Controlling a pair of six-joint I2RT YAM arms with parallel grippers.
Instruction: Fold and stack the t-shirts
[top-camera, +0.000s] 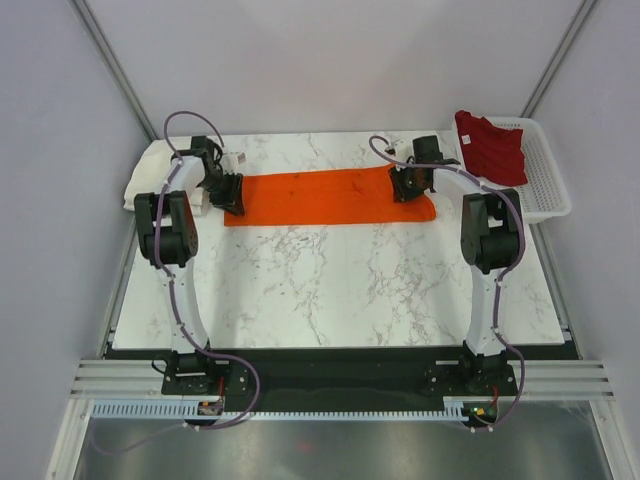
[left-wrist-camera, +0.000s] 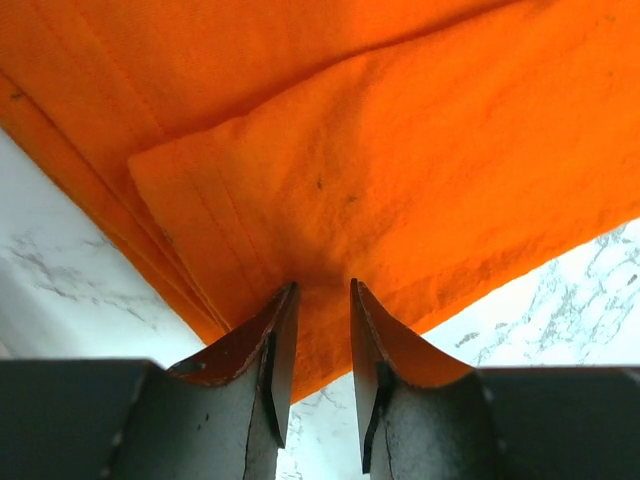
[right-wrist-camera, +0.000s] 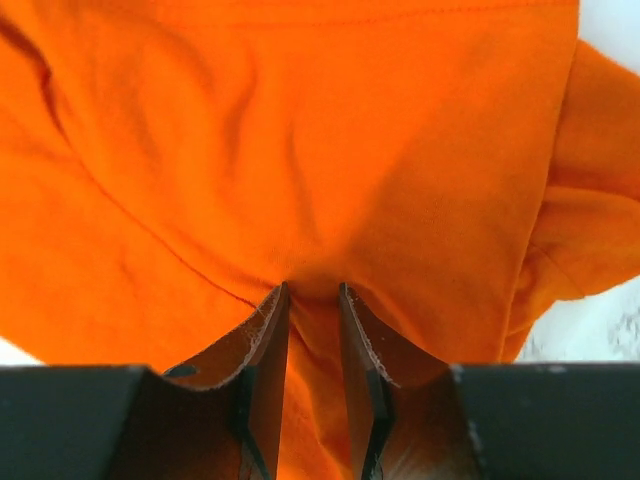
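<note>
An orange t-shirt (top-camera: 312, 198) lies folded into a long strip across the back of the white marble table. My left gripper is down at the strip's left end, fingers narrowly apart over a folded corner, part open, nothing clearly between them. My right gripper is down at the right end, where the cloth is bunched and layered, its fingertips on the fabric with a small gap between them.
A white basket (top-camera: 544, 185) with a folded red cloth (top-camera: 490, 148) stands at the back right. A white object (top-camera: 147, 170), partly hidden by the left arm, sits at the back left. The table's front and middle (top-camera: 326, 285) are clear.
</note>
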